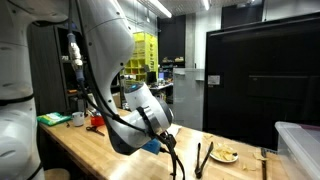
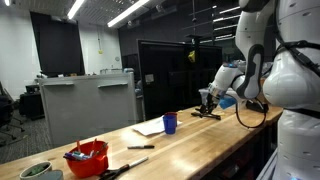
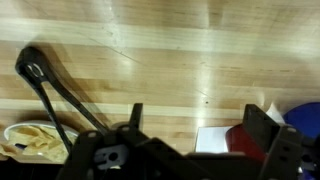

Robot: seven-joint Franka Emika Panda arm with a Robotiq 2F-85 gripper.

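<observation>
Above the wooden table, my gripper stands open, its two dark fingers wide apart and bare tabletop between them. Black tongs [image 3: 48, 80] lie to the left in the wrist view; they also show as dark tongs [image 1: 204, 160] right of the arm in exterior view 1. A white bowl [image 3: 12, 132] of yellowish pieces is beside the tongs. At the lower right are a blue object [image 3: 303, 118] and a red one [image 3: 243, 142], partly covered by a finger. Exterior view 2 has a blue cup [image 2: 169, 122] upright on the table.
A red bowl [image 2: 87, 158] with items in it stands at the table's near left in exterior view 2, with dark utensils [image 2: 125, 168] beside it. White paper [image 2: 150, 127] lies near the cup. A clear plastic bin [image 1: 298, 150] is at the right in exterior view 1.
</observation>
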